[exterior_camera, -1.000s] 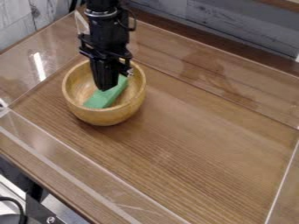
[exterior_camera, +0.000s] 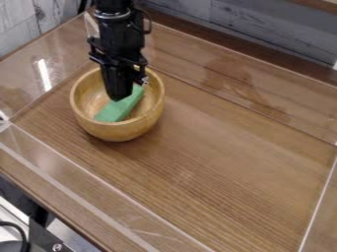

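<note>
A round yellow bowl sits on the wooden table in the upper left of the camera view, with a green elongated object lying inside it. My black gripper hangs from the top over the bowl, its lower end at the far part of the bowl by the upper end of the green object. It looks shut; whether it touches the green object cannot be told, and nothing clearly shows between its fingers.
The wooden table is clear to the right and in front. A raised wall runs along the back, and dark cables lie at the lower left edge.
My gripper has shifted very slightly; the bowl and the green object look almost unchanged.
</note>
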